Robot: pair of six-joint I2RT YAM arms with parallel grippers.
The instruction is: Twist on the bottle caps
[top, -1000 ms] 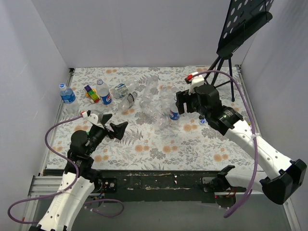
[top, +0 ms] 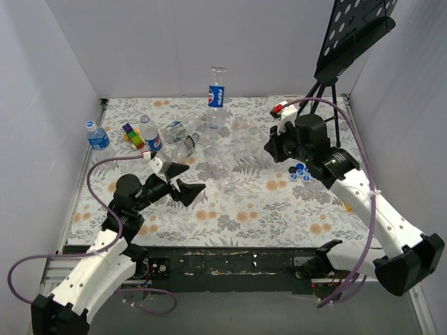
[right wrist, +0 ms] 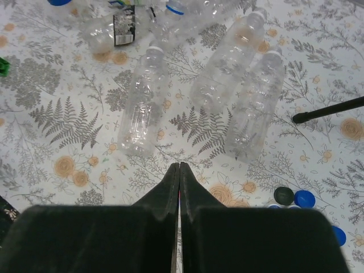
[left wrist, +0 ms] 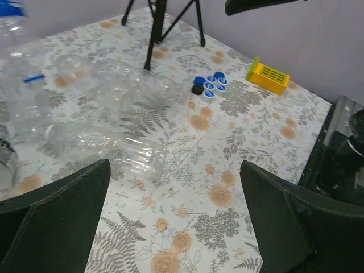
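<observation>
My right gripper (top: 272,149) is shut above the table, and its fingertips meet with nothing showing between them. To the left, my left gripper (top: 195,179) stands open and empty above the cloth. A bottle with a blue label (top: 216,96) appears at the back middle, no cap visible on it; whether it touches the table I cannot tell. Several clear bottles lie on the table, one near the middle (left wrist: 108,148) (right wrist: 144,105). Blue caps (left wrist: 210,85) (right wrist: 304,198) and a dark cap (left wrist: 197,89) (right wrist: 284,195) lie grouped on the right.
Two blue-labelled bottles (top: 98,137) (top: 150,132) are at the left, with coloured blocks (top: 132,135) between them. A black stand (top: 336,118) occupies the back right. A yellow object (left wrist: 269,77) is near the right edge. The front middle is clear.
The labelled bottle that was under my right gripper now appears at the back middle. My right gripper has shifted slightly right; my left has moved right.
</observation>
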